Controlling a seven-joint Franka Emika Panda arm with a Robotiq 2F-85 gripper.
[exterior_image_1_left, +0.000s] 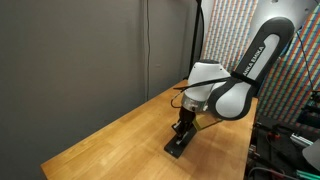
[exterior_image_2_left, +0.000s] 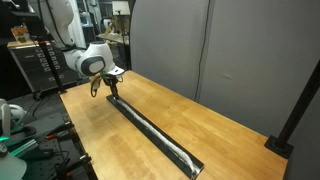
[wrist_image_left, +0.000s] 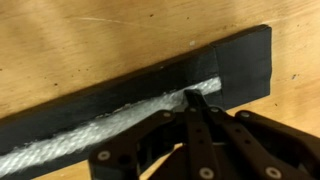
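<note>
A long black board (exterior_image_2_left: 145, 127) lies flat on the wooden table, with a white, grainy-looking strip (wrist_image_left: 110, 122) running along its middle. Near the board's far end in exterior view 2, my gripper (exterior_image_2_left: 114, 93) points down at it. The wrist view shows the gripper shut, its fingertips over the place where the strip ends; whether they touch it cannot be made out. Nothing shows between them. Past the tips, the bare black end of the board (wrist_image_left: 247, 62) is visible. In exterior view 1 the gripper (exterior_image_1_left: 182, 127) hides part of the board (exterior_image_1_left: 178, 144).
Bare wooden table (exterior_image_2_left: 220, 110) spreads to both sides of the board. A dark post (exterior_image_2_left: 300, 100) stands at the right edge in exterior view 2. Grey panels (exterior_image_1_left: 90, 70) rise behind the table.
</note>
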